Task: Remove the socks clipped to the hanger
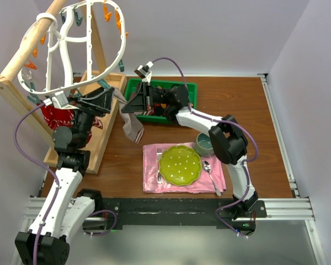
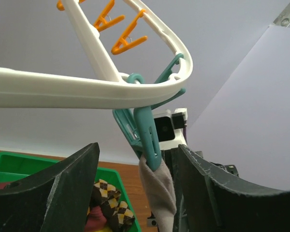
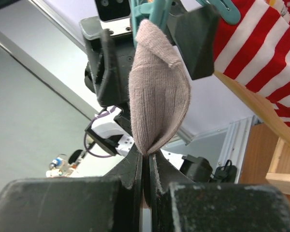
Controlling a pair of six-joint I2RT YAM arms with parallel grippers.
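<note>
A beige-grey sock [image 3: 158,92] hangs by its end from a teal clip [image 2: 147,133] on the white round hanger [image 2: 53,92]. In the right wrist view my right gripper is shut on the sock's middle, with the fabric bunched between its fingers. The sock's striped end [image 1: 134,130] dangles below it in the top view. Around the clip and upper sock, my left gripper stands open, one finger on each side and nothing pinched. A red-and-white striped sock [image 3: 261,46] hangs near another teal clip [image 3: 224,9].
Behind the right gripper, a green bin [image 1: 190,91] holds several patterned cloth items [image 2: 113,205]. The wooden hanger stand [image 1: 102,141] is at the left. A green plate [image 1: 179,165] and a cup [image 1: 203,144] rest on a pink cloth [image 1: 150,182].
</note>
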